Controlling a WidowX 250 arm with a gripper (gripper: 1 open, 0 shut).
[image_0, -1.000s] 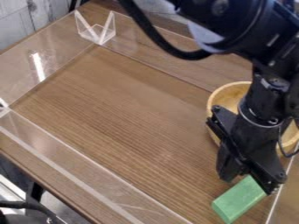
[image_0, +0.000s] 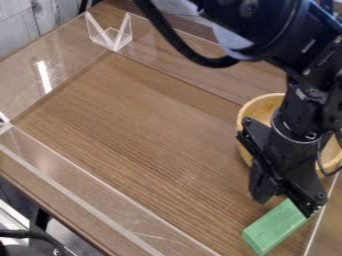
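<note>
My black gripper (image_0: 283, 195) reaches down on the right side, its fingertips low over the table and close to a green block (image_0: 273, 230) in the bottom right corner; it is shut, and nothing shows between its fingers. A tan bowl (image_0: 265, 110) sits behind the gripper, largely hidden by it. Whether the fingertips touch the green block is unclear.
The wooden table (image_0: 127, 150) is bare across the middle and left. A clear plastic piece (image_0: 110, 30) stands at the back left corner. Table edges run along the left and right.
The gripper and arm have shifted very slightly; the green block and bowl look the same.
</note>
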